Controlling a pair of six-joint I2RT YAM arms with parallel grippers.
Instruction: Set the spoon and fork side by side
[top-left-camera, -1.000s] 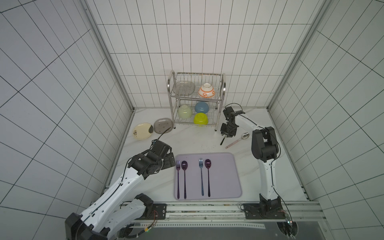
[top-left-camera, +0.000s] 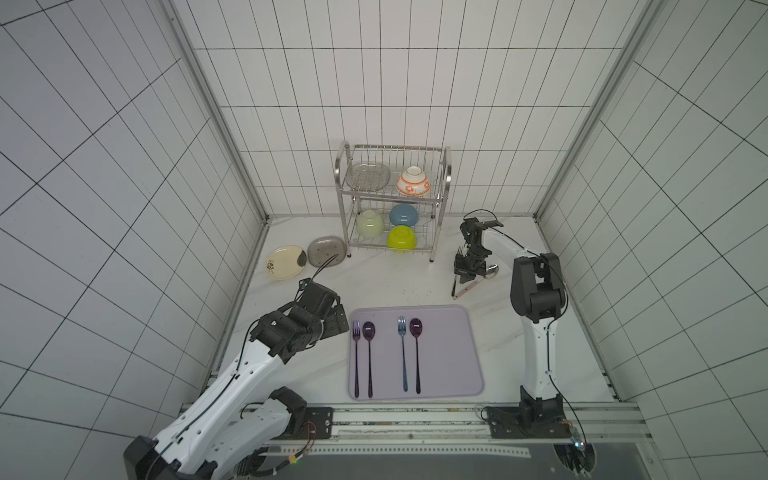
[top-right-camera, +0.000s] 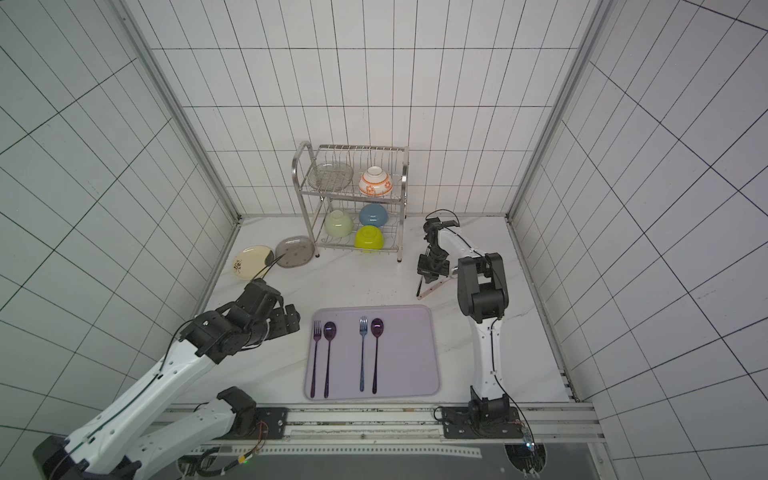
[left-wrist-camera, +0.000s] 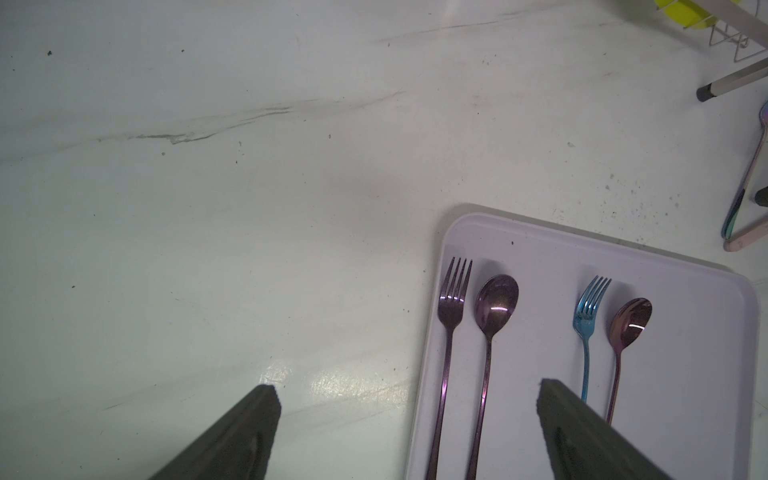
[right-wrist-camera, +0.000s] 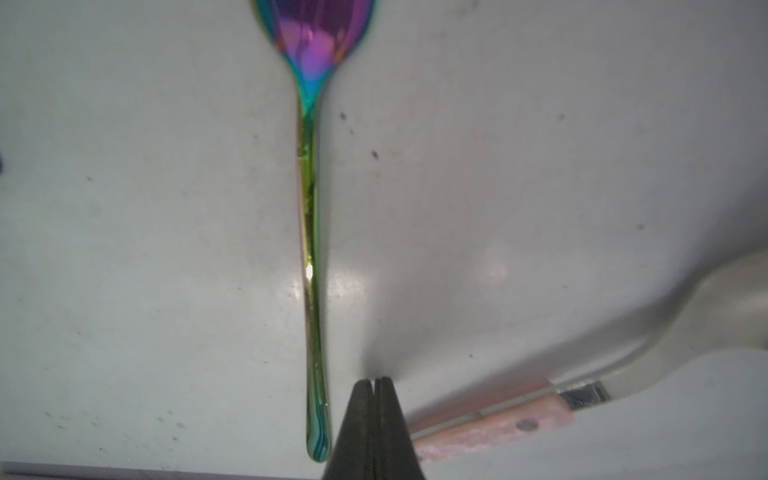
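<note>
My right gripper is shut with nothing between its fingers, low over the table. An iridescent fork lies flat to the left of the fingertips in the right wrist view; its tines are out of frame there. A spoon with a pink handle lies slanted on the right, the handle end hidden behind the fingers. Fork and spoon handle ends almost meet. Open and empty, my left gripper hangs at the left of the lilac tray.
Inside the tray lie two forks and two dark spoons. A metal dish rack with bowls stands at the back, two plates to its left. Bare table surrounds the right side of the tray.
My right gripper has gone from open around the fork's handle to shut beside it, and has moved right. Its fingers missed the fork as they closed, and came together with nothing between them. The fork has turned more upright and shifted slightly right, nearer the spoon.
</note>
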